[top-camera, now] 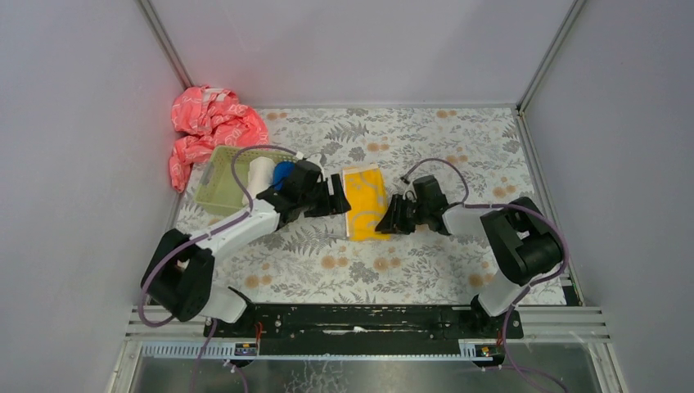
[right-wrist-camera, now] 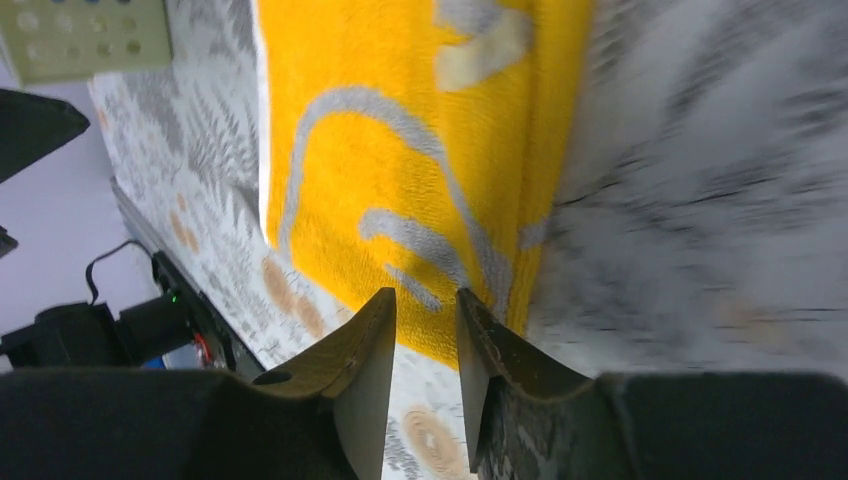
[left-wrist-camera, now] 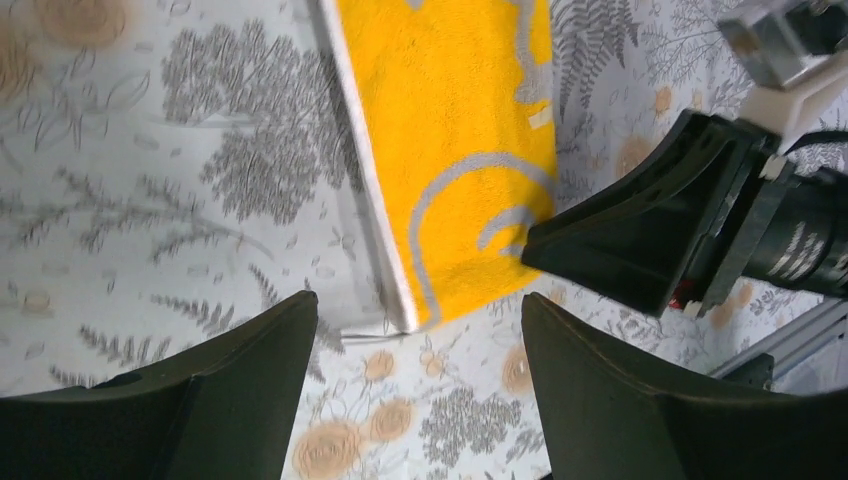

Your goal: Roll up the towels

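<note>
The yellow towel with grey markings lies folded into an upright strip at the middle of the table. Left of it in the top view, my left gripper is open; its fingers frame bare cloth and the towel's lower left edge in the left wrist view. My right gripper is at the towel's lower right corner, open by a narrow gap. In the right wrist view its fingertips overlap the towel's near edge; I cannot tell whether cloth is between them.
A green basket at the left holds a white roll and a blue one, partly covered by my left arm. Behind it lies a crumpled coral cloth. The table's right and front are mostly clear.
</note>
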